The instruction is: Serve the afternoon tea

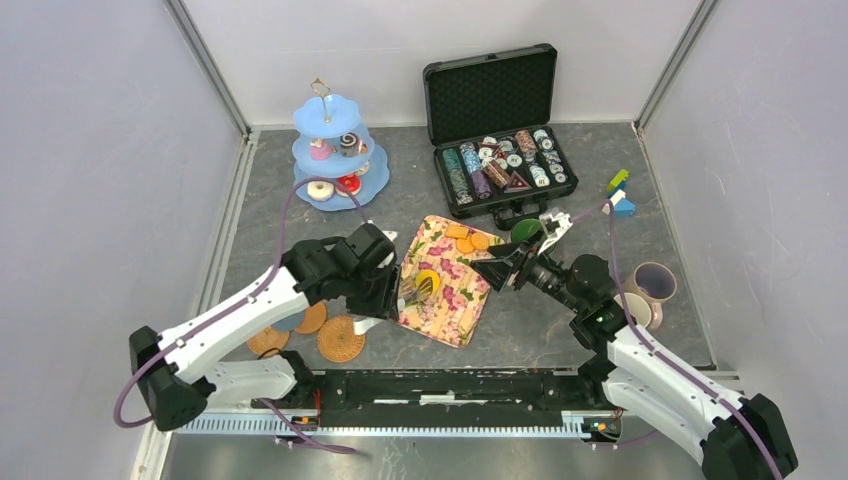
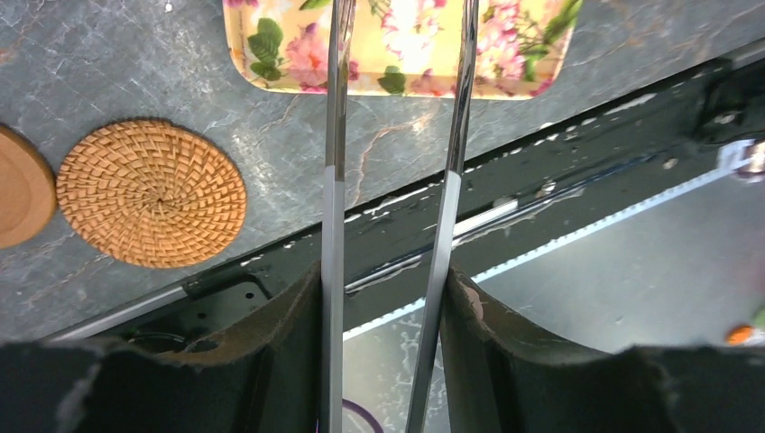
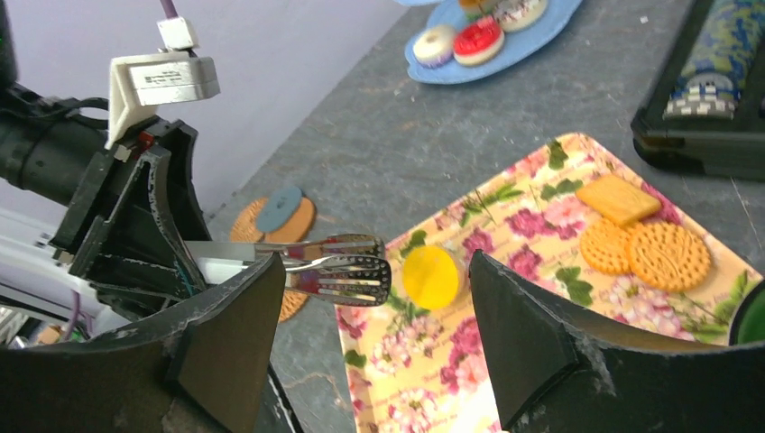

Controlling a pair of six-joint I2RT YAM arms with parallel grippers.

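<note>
A pair of metal tongs [image 1: 412, 294] with slotted ends is held by my left gripper [image 1: 389, 285], which is shut on it. In the left wrist view both long tong arms [image 2: 333, 225] stand spread apart. The tong ends lie over the left side of the floral tray [image 1: 455, 326], beside a round yellow piece [image 3: 432, 277] there. Above the tray's right side, my right gripper [image 1: 493, 271] is part open. Its fingers [image 3: 519, 334] have nothing between them. Orange crackers [image 3: 618, 200] rest at the tray's back.
A blue tiered stand [image 1: 330, 118] with sweets is at the back left. An open chip case [image 1: 505, 165] stands behind the tray. A green cup [image 1: 525, 231] is close to my right gripper. Mugs [image 1: 655, 282] sit at the right, woven coasters [image 1: 341, 340] at the left front.
</note>
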